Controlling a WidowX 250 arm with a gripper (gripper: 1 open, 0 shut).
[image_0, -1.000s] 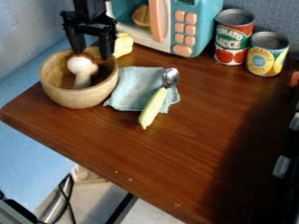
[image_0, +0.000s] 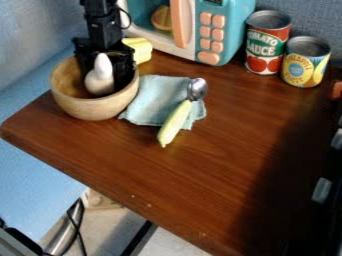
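The black gripper (image_0: 104, 65) is lowered into the wooden bowl (image_0: 78, 100) at the upper left of the table, around a pale mushroom-like object (image_0: 99, 80) whose stem shows in front of the fingers. Whether the fingers grip it is hard to tell. A light blue cloth (image_0: 150, 103) lies right of the bowl, with a metal spoon (image_0: 197, 89) and a pale yellow-green long object (image_0: 173, 126) on it.
A toy microwave (image_0: 221, 40) stands behind, with a yellow block (image_0: 139, 49) beside it. Two cans, tomato sauce (image_0: 266, 45) and a yellow one (image_0: 305, 62), stand at the back right. The front of the table (image_0: 201, 190) is clear.
The gripper has moved down into the bowl over the mushroom-like object, which now looks more upright and higher, its reddish cap hidden.
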